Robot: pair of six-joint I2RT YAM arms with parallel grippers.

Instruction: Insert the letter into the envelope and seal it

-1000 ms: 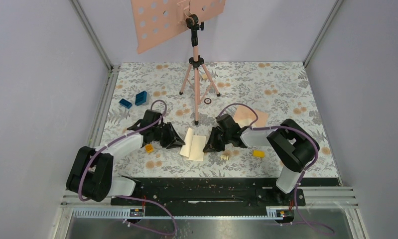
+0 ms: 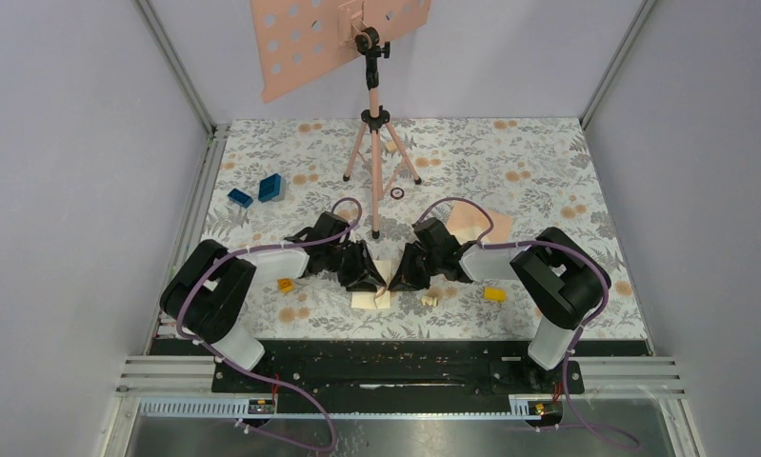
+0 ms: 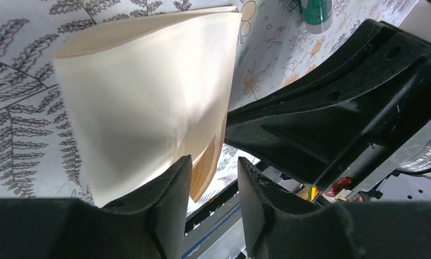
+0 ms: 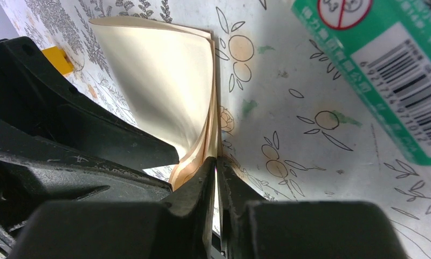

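Observation:
The cream paper envelope (image 2: pixel 367 299) lies folded between the two grippers, its brown inner edge curling along the side. My left gripper stands part open over that curled edge; the fingertips are apart, and whether paper lies between them is unclear. My right gripper has its fingertips close together at the envelope's edge, low on the table; I cannot tell whether paper is pinched. A peach sheet (image 2: pixel 476 217) lies behind the right arm.
A green glue stick (image 4: pixel 380 75) lies beside the envelope. Yellow blocks (image 2: pixel 494 294), blue containers (image 2: pixel 270 188) and a small roll (image 2: pixel 397 193) lie around. The tripod (image 2: pixel 375 171) stands behind the grippers.
My left gripper has moved right over the envelope, and the lifted paper layer has folded over toward the right gripper. The right arm has stayed in place.

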